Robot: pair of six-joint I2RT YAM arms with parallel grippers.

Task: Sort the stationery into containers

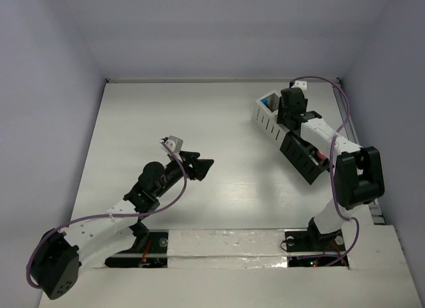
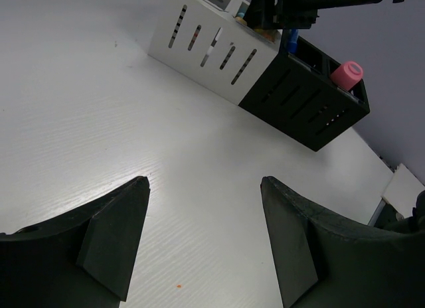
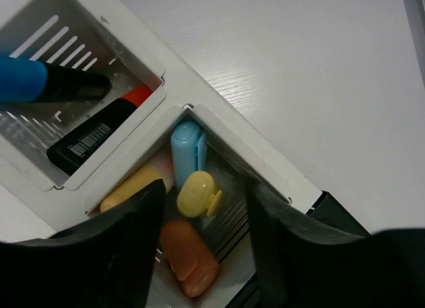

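My right gripper is open over the second compartment of the white organiser (image 1: pixel 265 125), which holds a light blue item (image 3: pixel 188 152), a yellow-capped item (image 3: pixel 197 194), an orange item (image 3: pixel 189 261) and a pale yellow item (image 3: pixel 127 188). No object shows clearly gripped. The first compartment holds a blue-and-black item (image 3: pixel 20 77) and a black item with red end (image 3: pixel 89 137). The black organiser (image 2: pixel 299 109) adjoins it, with a pink item (image 2: pixel 346 75) inside. My left gripper is open over bare table, away from both organisers.
The table (image 1: pixel 153 109) is clear across its left and middle. Walls surround it at the back and sides, with the organisers near the right wall.
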